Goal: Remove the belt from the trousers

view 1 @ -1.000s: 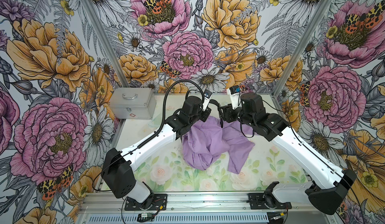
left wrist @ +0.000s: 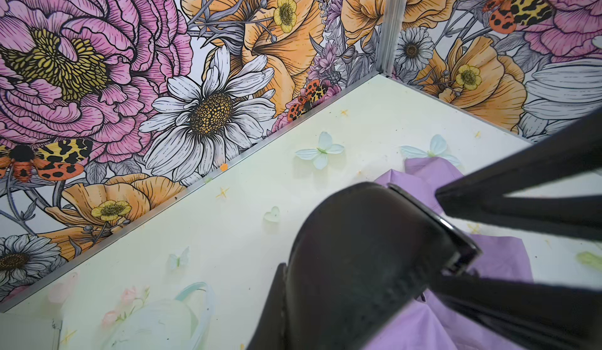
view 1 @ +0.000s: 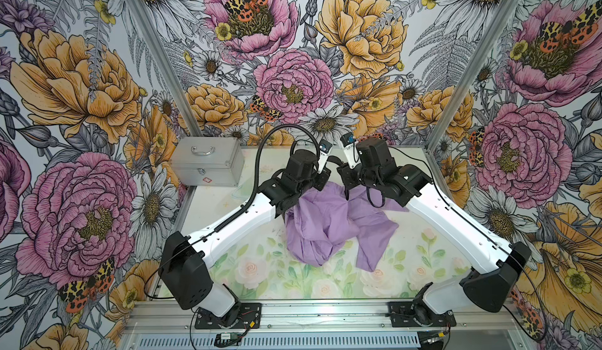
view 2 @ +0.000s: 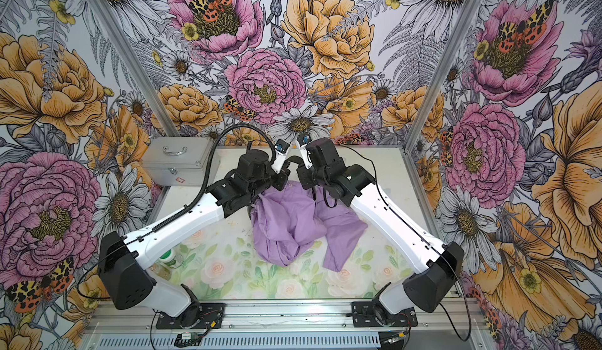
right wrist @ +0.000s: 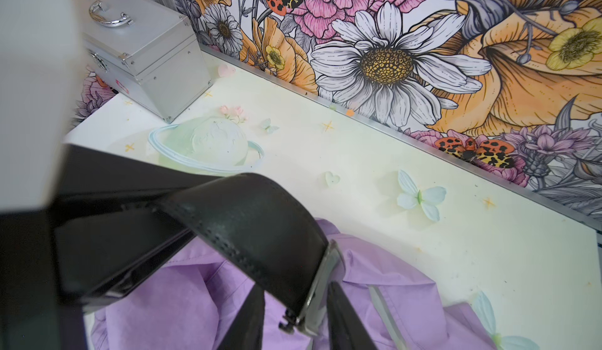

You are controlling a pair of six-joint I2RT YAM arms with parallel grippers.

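Observation:
In the right wrist view, a black leather belt [right wrist: 250,230] arches out of my left gripper, which is shut on it. At its near end a metal buckle [right wrist: 323,287] hangs between the parted fingers of my right gripper, above the cloth. Space shows beside the buckle, so the right fingers are open around it. In the left wrist view, the belt hides most of the left fingers, and the right fingers [left wrist: 520,168] reach in from the right. Purple trousers [view 1: 323,224] lie crumpled beneath both grippers.
A silver metal case [view 1: 207,160] stands at the back left of the table. Clear tabletop [left wrist: 244,237] stretches between it and the trousers, and the front of the floral table is free. A small green-lidded jar [view 2: 169,259] sits near the left arm.
My right arm has moved left, bringing its gripper closer to the left one and to the belt's buckle end. The left arm and the trousers look unmoved.

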